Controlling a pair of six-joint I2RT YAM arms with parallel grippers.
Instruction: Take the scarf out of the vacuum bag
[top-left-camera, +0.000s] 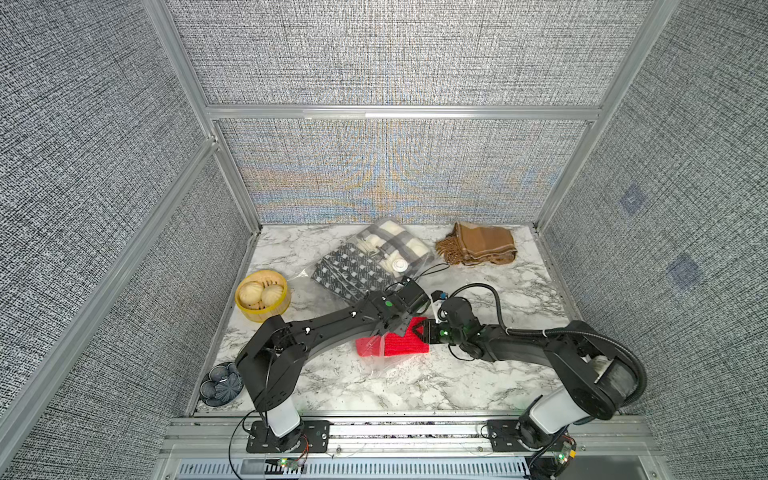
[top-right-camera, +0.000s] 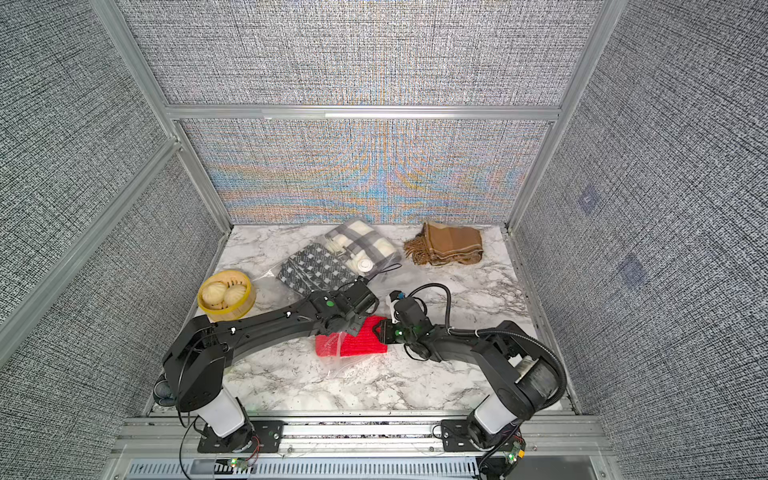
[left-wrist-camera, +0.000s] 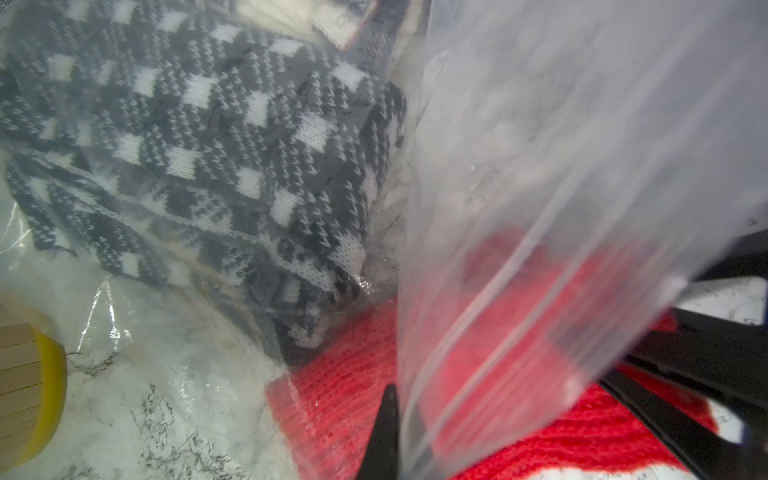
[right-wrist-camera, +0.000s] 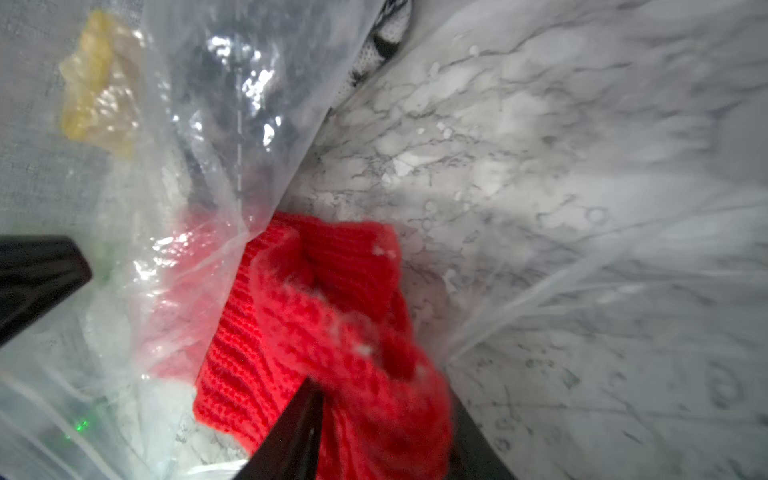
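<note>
A red knitted scarf (top-left-camera: 404, 342) (top-right-camera: 348, 342) (right-wrist-camera: 336, 320) lies at the middle front, its left part under clear plastic. My left gripper (top-left-camera: 417, 308) is above it, shut, with the crinkled clear bag (left-wrist-camera: 576, 144) rising beside its fingers; whether film is pinched between them is hard to tell. My right gripper (top-left-camera: 424, 331) (top-right-camera: 382, 333) is low at the scarf's right end. In the right wrist view a bunched red fold lies between and over its part-open fingers; whether they grip it is unclear.
Bags with patterned knits (top-left-camera: 352, 272) (left-wrist-camera: 200, 160) lie behind. A brown scarf (top-left-camera: 477, 244) is at back right, a bamboo steamer with buns (top-left-camera: 262, 296) at left, dark flower-shaped cups (top-left-camera: 221, 385) at front left. Bare marble lies at front middle.
</note>
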